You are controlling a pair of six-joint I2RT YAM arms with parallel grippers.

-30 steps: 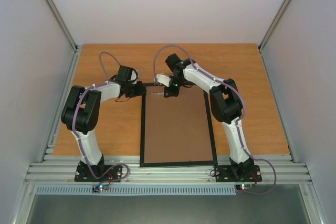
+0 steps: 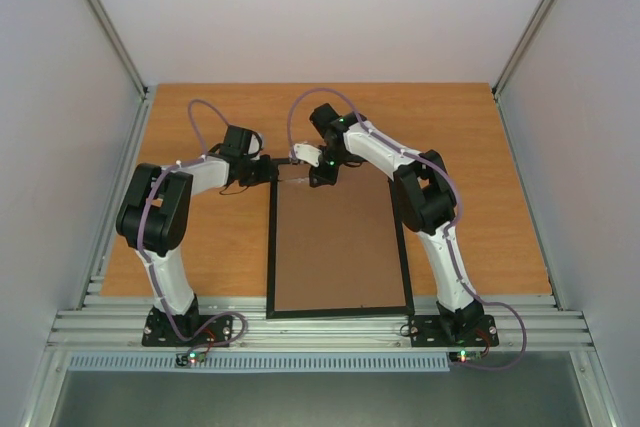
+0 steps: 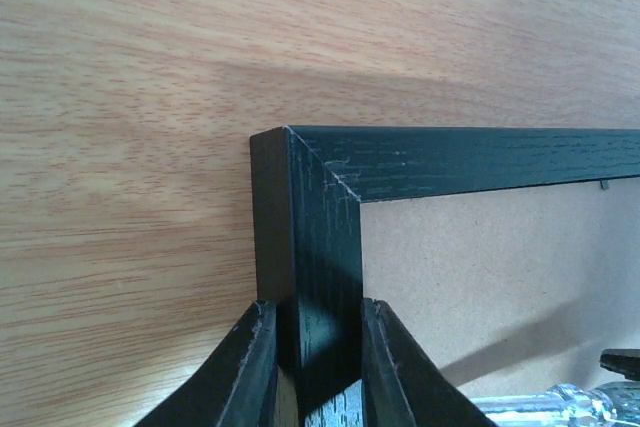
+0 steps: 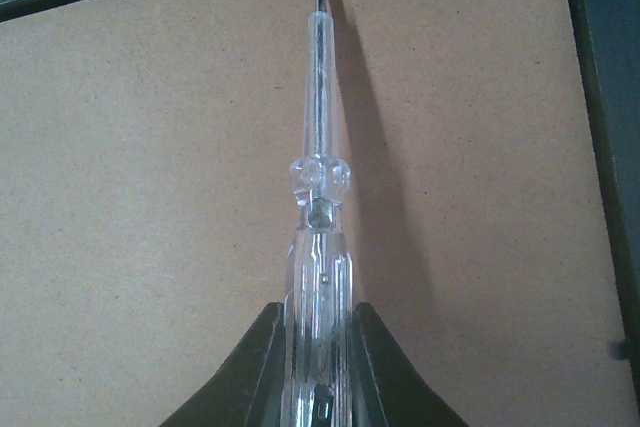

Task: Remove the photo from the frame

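A black photo frame [image 2: 404, 267] lies back up on the table, its brown backing board [image 2: 336, 247] showing. At its top-left corner my left gripper is shut on the frame's edge. My right gripper is shut on a clear-handled screwdriver [image 4: 320, 97] lying across the board, its metal tip at the frame's inner edge near that corner. In the left wrist view a small metal tab [image 3: 604, 185] shows on the inner top edge. The photo itself is hidden.
Bare wooden table [image 2: 485, 237] lies on both sides of the frame and behind it. White walls enclose the back and sides, and metal rails edge the table.
My right gripper and arm have shifted very slightly left with the screwdriver. The left arm and the frame look unchanged.
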